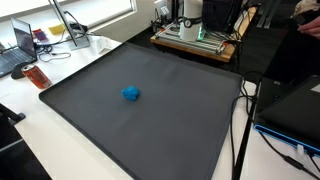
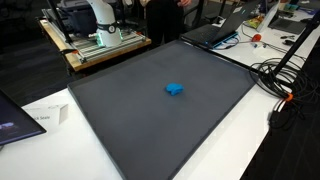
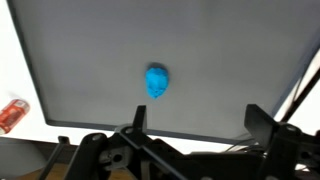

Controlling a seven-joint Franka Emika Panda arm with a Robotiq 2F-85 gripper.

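A small blue object lies alone on the dark grey mat; it looks crumpled or rounded, and its exact kind is too small to tell. The second exterior view has the same blue object near the mat's middle. From above, in the wrist view, the blue object is well beyond the fingertips and left of the fingers' centre. My gripper is open and empty, its two dark fingers wide apart. Neither exterior view includes the gripper.
A red can stands on the white table just off the mat's left corner. A laptop is behind it. Black cables lie along one table side. Most of the mat is bare.
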